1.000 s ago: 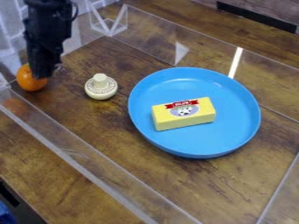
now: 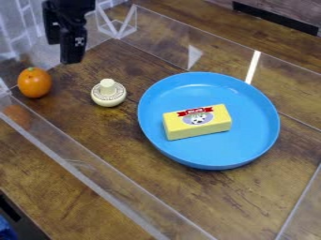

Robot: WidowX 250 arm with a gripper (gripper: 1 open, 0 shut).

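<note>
My black gripper (image 2: 66, 42) is at the top left, open, its fingers pointing down above and to the right of an orange fruit (image 2: 34, 82). The orange rests on the wooden surface near the clear left wall. A white mushroom-shaped object (image 2: 108, 93) stands right of the orange. A blue plate (image 2: 238, 103) on the right holds a yellow box (image 2: 197, 121) with a red label and a small printed face.
Clear plastic walls run round the wooden work surface (image 2: 138, 197). The front middle and the area behind the plate are bare wood.
The gripper has risen from over the orange and shifted slightly right. The orange, the white object and the plate with the box look unmoved.
</note>
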